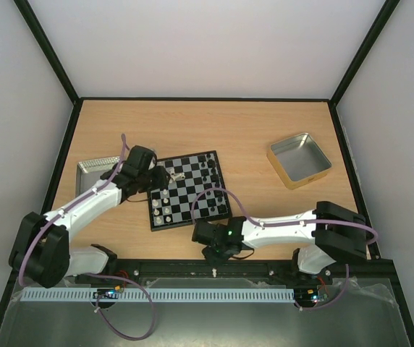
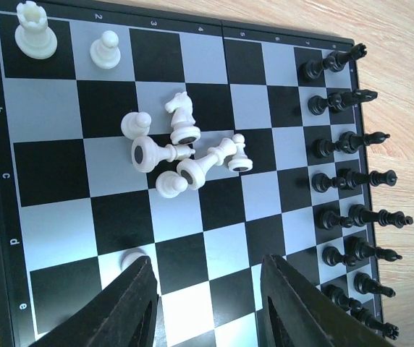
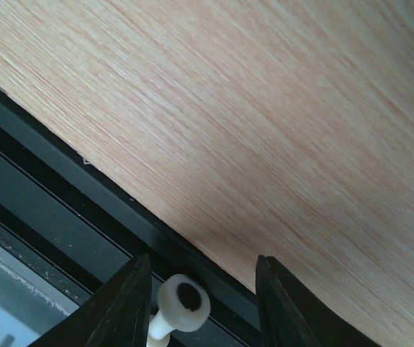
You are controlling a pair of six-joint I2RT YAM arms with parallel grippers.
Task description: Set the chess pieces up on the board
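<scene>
The chess board point(image 1: 189, 220) holds black pieces standing along its right side point(image 2: 362, 217). Several white pieces lie or stand mid-board in the left wrist view, including a knight point(image 2: 184, 119); a white rook point(image 2: 35, 32) stands at a corner. My left gripper is over the board, fingers apart with nothing between. My right gripper is at the table's front edge, fingers apart around a white piece point(image 3: 184, 303) lying on the dark rail, not visibly gripped.
A gold-rimmed metal tray point(image 1: 286, 170) stands at the back right. A metal tray point(image 1: 91, 166) at the left is partly behind my left arm. The wood table around the board is clear.
</scene>
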